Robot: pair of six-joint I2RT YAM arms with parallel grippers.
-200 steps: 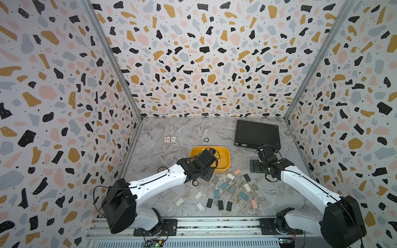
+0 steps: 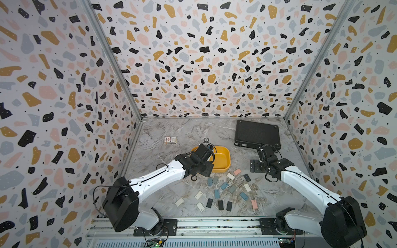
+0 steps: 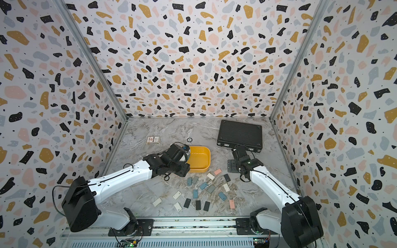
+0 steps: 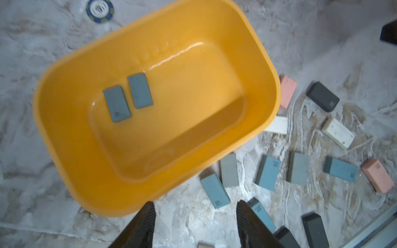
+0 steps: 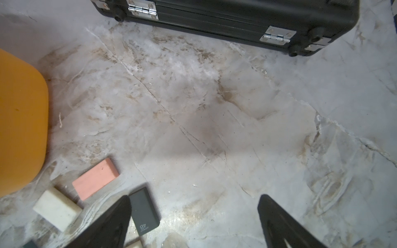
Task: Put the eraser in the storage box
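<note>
A yellow storage box (image 4: pixel 173 124) fills much of the left wrist view, with two blue-grey erasers (image 4: pixel 141 90) lying inside at its left. Loose erasers in blue (image 4: pixel 268 172), grey (image 4: pixel 297 168), white (image 4: pixel 337 132), pink (image 5: pixel 95 178) and black (image 5: pixel 144 211) are scattered in front of and right of the box. My left gripper is over the box's front side, its fingers apart with nothing seen between them. My right gripper stands open over bare table right of the box, holding nothing.
A black case (image 2: pixel 257 133) lies at the back right. A small card box (image 2: pixel 170 139) and a chip (image 4: pixel 100 10) lie behind the storage box. The left and back of the table are mostly clear.
My left arm reached a little farther right about a second ago. The right arm is unmoved.
</note>
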